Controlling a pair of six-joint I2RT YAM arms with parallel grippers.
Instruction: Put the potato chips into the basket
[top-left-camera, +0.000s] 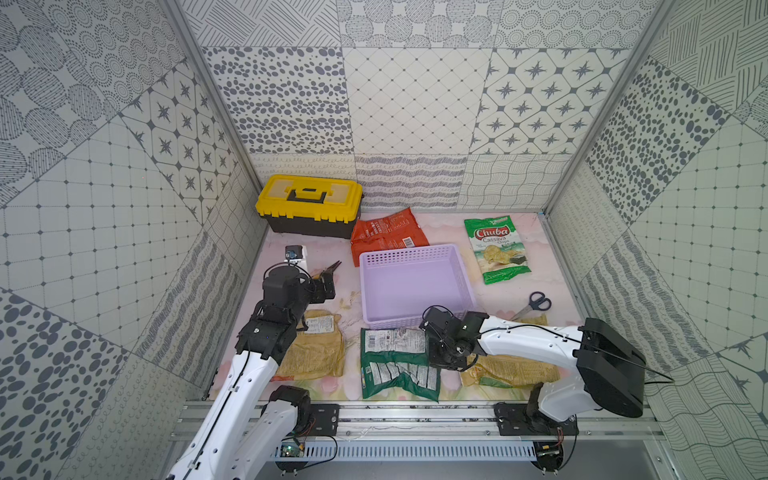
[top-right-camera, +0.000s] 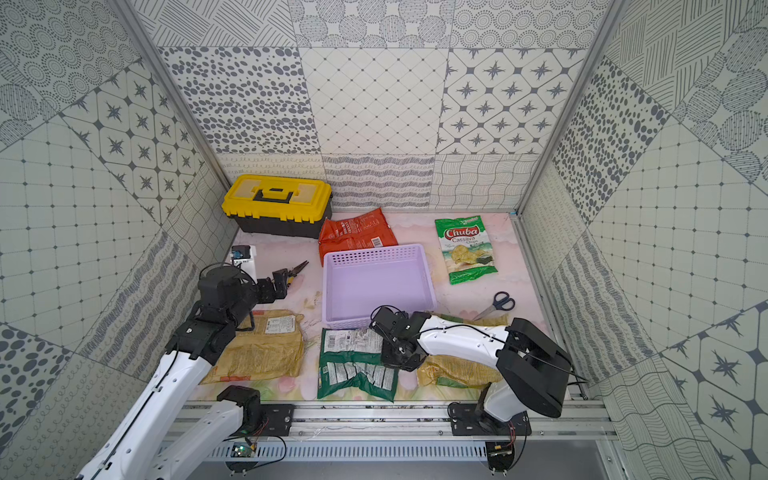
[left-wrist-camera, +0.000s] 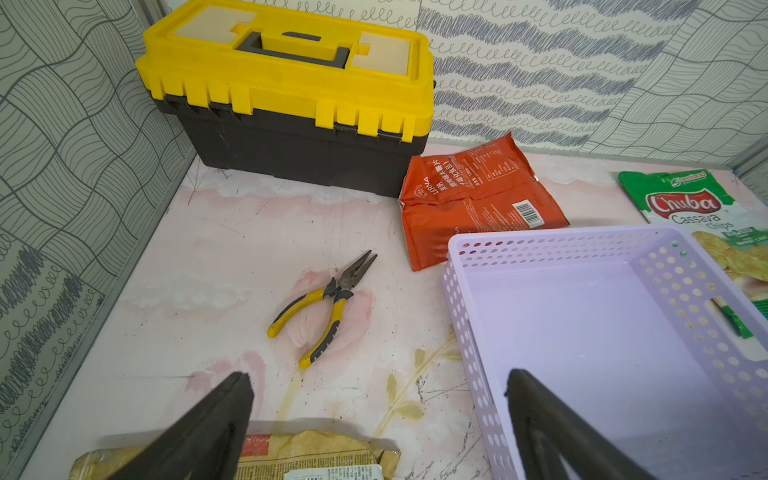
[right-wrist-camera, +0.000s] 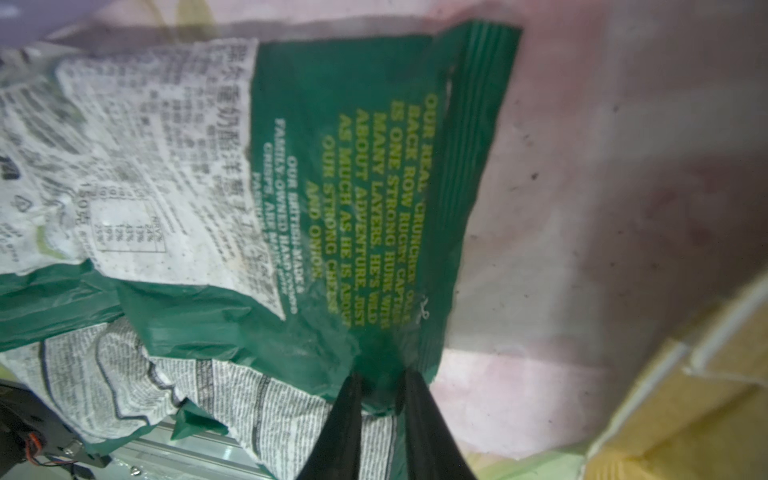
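Observation:
A green chip bag (top-left-camera: 396, 364) with white labels lies back side up just in front of the lilac basket (top-left-camera: 416, 284), which is empty. At the bag's right edge is my right gripper, its fingertips close together with green film between them; whether they grip it cannot be told. Over the left side, my left gripper stands open and holds nothing. A red bag (left-wrist-camera: 480, 196) leans at the basket's back left corner. The green-and-white Chuba bag (top-left-camera: 497, 248) lies right of the basket. Tan bags (top-left-camera: 316, 352) lie at front left and, partly under my right arm, at front right.
A yellow-lidded toolbox (top-left-camera: 310, 204) stands at the back left. Yellow-handled pliers (left-wrist-camera: 329, 308) lie left of the basket, and scissors (top-left-camera: 536, 304) lie to its right. Bare table shows around the pliers.

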